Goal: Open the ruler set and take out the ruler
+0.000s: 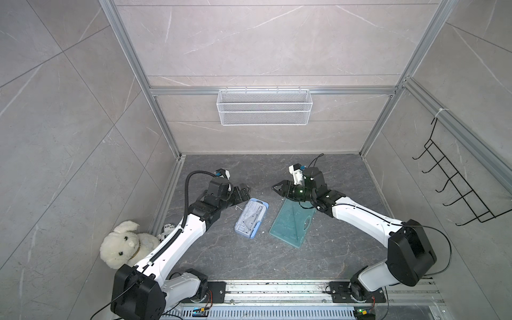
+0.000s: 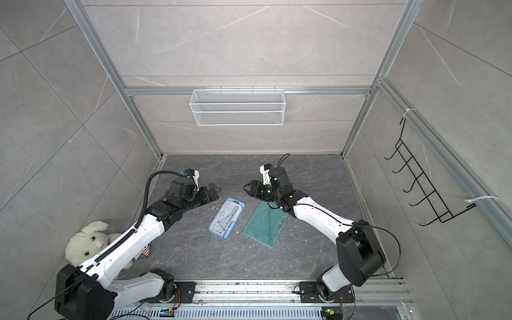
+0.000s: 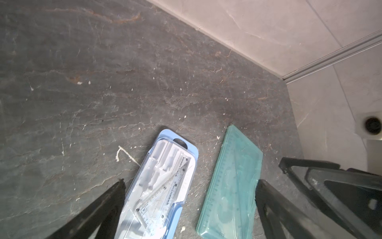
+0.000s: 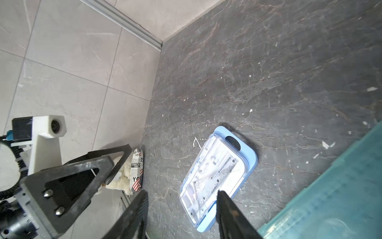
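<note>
The ruler set, a blue case with a clear cover (image 1: 248,219), lies on the grey floor between the arms. Under its clear plastic the right wrist view shows a white ruler (image 4: 220,175) and triangles; whether the cover is fastened I cannot tell. To its right lies a flat teal translucent folder (image 1: 290,226). My left gripper (image 1: 246,193) is open, above and just left of the case's far end. My right gripper (image 1: 276,188) is open too, above the floor by the folder's far end. Both grippers are empty and touch neither thing.
A white plush toy (image 1: 121,245) sits by the left wall, partly behind the left arm. A white mesh basket (image 1: 264,118) hangs on the back wall and a black hook rack (image 1: 453,178) on the right. The floor behind both grippers is clear.
</note>
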